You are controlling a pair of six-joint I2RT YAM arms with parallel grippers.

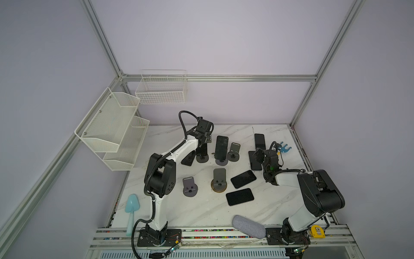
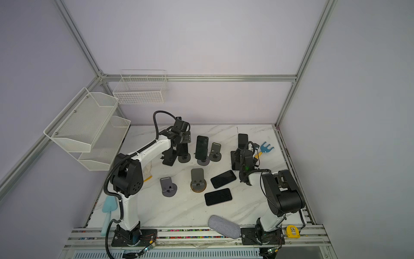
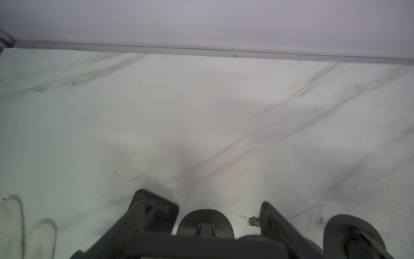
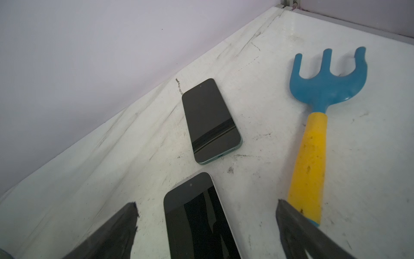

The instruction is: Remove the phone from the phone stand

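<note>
My left gripper is over the back-left stand, shut on a dark phone whose lower part shows below it. In the left wrist view a dark edge spans between the fingers. Another phone stands upright on the neighbouring stand. My right gripper is open over a phone lying on the right of the table, with nothing between its fingers.
Empty stands, loose phones, a blue-and-yellow hand fork, a blue scoop and a grey case lie around. Wire baskets hang at left. The table's back strip is clear but for a phone and the hand fork at its right end.
</note>
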